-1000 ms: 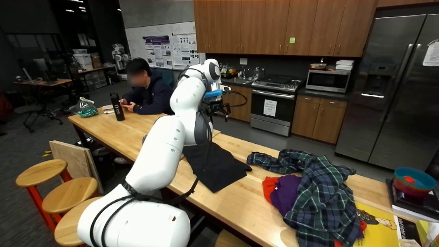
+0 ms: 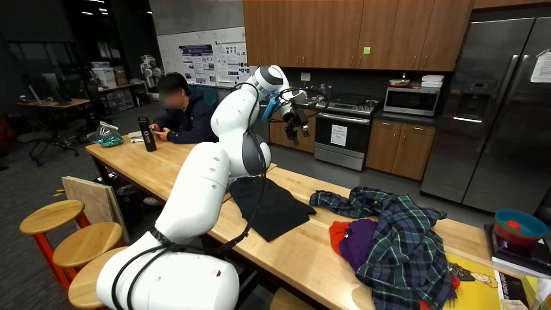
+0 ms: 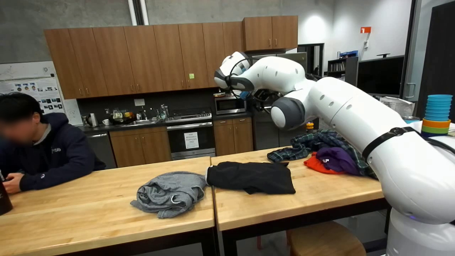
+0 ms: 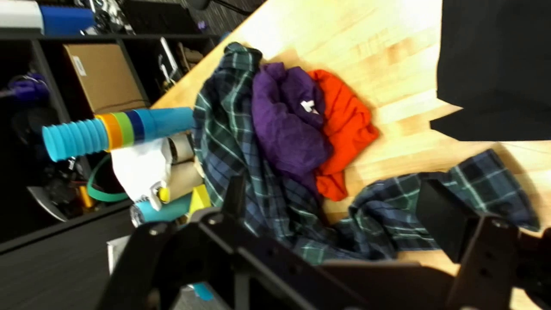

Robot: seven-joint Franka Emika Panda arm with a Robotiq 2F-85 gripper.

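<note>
High above the table, my gripper (image 2: 298, 135) stands open and empty. In the wrist view its two dark fingers (image 4: 445, 219) are spread wide, with the clothes well below them. A green and navy plaid shirt (image 2: 408, 232) lies heaped on the table's right part, one sleeve stretched out. Against it rests a crumpled purple cloth (image 4: 289, 119), and a red-orange cloth (image 4: 345, 134) shows at its side. A black garment (image 3: 253, 177) lies flat and folded in the middle. To its left is a bunched grey garment (image 3: 172, 194), hidden behind my arm in the first exterior view.
Bowls (image 2: 520, 227), a yellow book (image 2: 470, 279) and stacked cups (image 4: 119, 129) stand around the right end. A person (image 2: 183, 111) sits at the left table by a black bottle (image 2: 147, 134). Bare wood (image 2: 289, 253) shows along the front edge.
The gripper and upper arm have swung right in the first exterior view, and the gripper has turned and tilted. The clothes on the table have not moved.
</note>
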